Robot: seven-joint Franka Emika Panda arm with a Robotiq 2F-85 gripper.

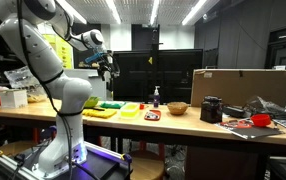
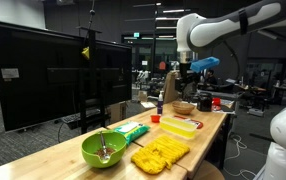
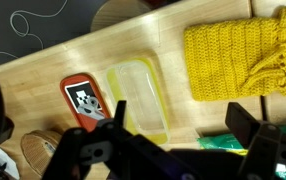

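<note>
My gripper stands open high above the table, with nothing between its fingers. Below it in the wrist view are a clear yellowish tray (image 3: 137, 92), a knitted yellow cloth (image 3: 223, 60) and a red-rimmed tray (image 3: 85, 98) with a dark and white picture in it. A green and white packet (image 3: 218, 143) shows at the lower right, partly covered by a finger. In exterior view 2 the yellow cloth (image 2: 160, 152) lies near a green bowl (image 2: 104, 148) that holds something dark.
A wicker bowl (image 1: 174, 108), a pump bottle (image 1: 156, 98) and a dark container (image 1: 211, 109) stand along the table. A large cardboard box (image 1: 241, 86) is behind at the right. Bare table (image 2: 43, 163) shows at the near left in exterior view 2.
</note>
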